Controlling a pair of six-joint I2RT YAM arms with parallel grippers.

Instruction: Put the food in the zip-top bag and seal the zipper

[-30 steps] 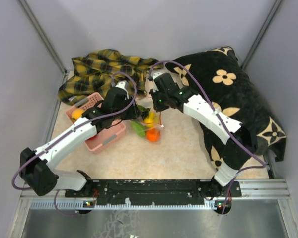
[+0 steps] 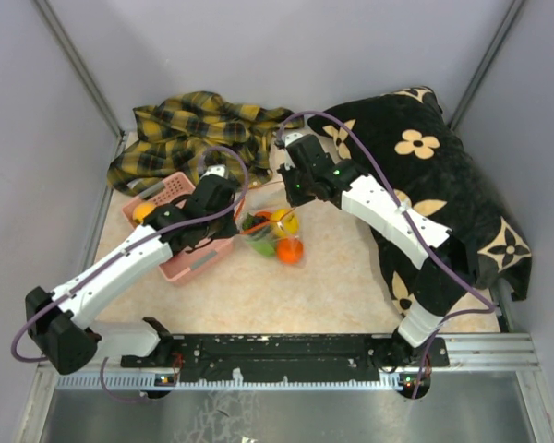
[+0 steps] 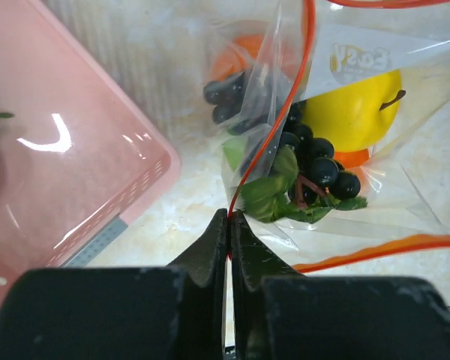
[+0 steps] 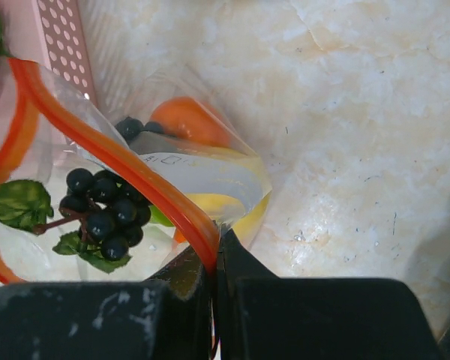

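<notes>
The clear zip bag with an orange-red rim (image 3: 309,52) stands open between my grippers. Inside it lie dark grapes with green leaves (image 3: 322,171), a yellow fruit (image 3: 352,112) and an orange piece of food (image 2: 289,250); something green (image 2: 261,246) shows too. My left gripper is shut on the rim, which runs up from its fingertips. On the other side of the mouth, my right gripper pinches the orange rim between its shut fingers. The grapes hang near the mouth in the right wrist view.
A pink basket (image 2: 198,259) stands under and left of my left arm, with an orange fruit (image 2: 143,211) in it. Behind lies a plaid cloth (image 2: 203,120); a dark flowered cushion (image 2: 406,138) fills the right. The front table (image 2: 258,300) is clear.
My left gripper has drawn left, away from the right one, and the bag's mouth is now spread wider. The right arm stays in place. The orange item shifts slightly.
</notes>
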